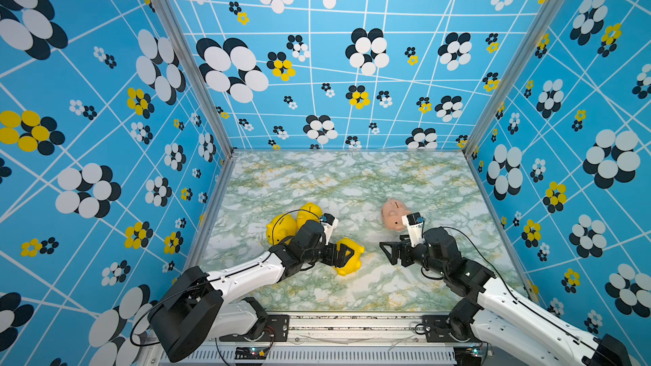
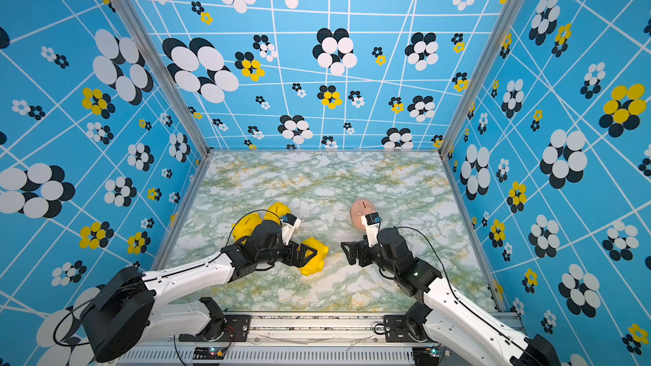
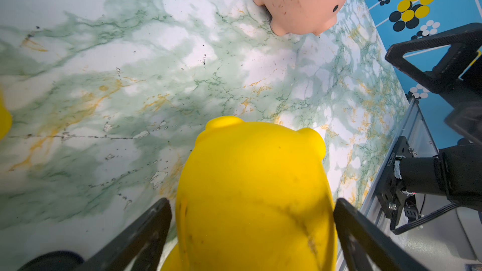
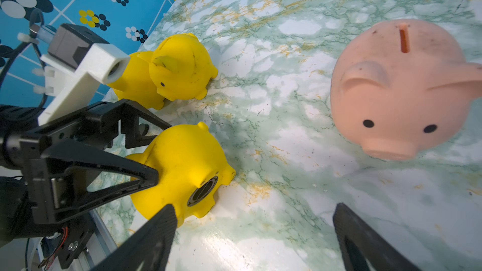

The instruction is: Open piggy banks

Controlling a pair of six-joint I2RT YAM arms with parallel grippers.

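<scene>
A yellow piggy bank [image 4: 188, 163] lies tipped on its side, the dark round plug [image 4: 202, 191] in its belly turned toward the right wrist camera. My left gripper [image 1: 344, 255] is open, its two fingers around this pig's body; in the left wrist view the yellow body [image 3: 256, 195] fills the space between the blurred fingertips. To the right, my right gripper [image 1: 392, 252] stands open and empty over bare table, apart from the pig. A pink piggy bank [image 4: 401, 90] stands upright behind it, coin slot on top.
Two more yellow piggy banks [image 1: 280, 229] [image 2: 276, 212] stand close together at the left, behind my left arm. The marbled table [image 1: 352, 176] is clear toward the back wall. A metal rail [image 1: 352, 322] runs along the front edge.
</scene>
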